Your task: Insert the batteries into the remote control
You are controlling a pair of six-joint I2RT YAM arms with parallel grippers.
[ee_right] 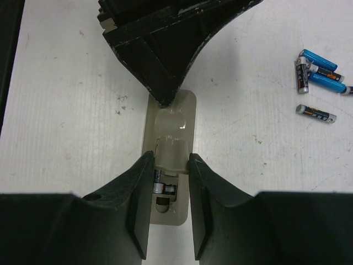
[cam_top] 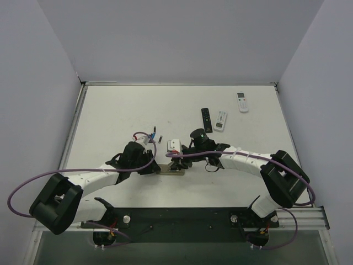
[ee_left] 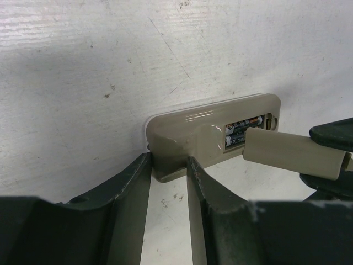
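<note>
The beige remote (ee_left: 176,135) lies on the table, batteries (ee_left: 241,125) visible in its open compartment. My left gripper is shut on the remote's end. My right gripper is shut on the small beige battery cover (ee_left: 289,152), which it holds just above the compartment, partly over it. In the top view both grippers meet near the front middle of the table, the left (cam_top: 155,167) and the right (cam_top: 177,163).
Several loose batteries (ee_right: 315,114) lie beyond the remote. Other remotes (cam_top: 206,118) lie at the back right, including white ones (cam_top: 242,101). The table's front edge is near both arms.
</note>
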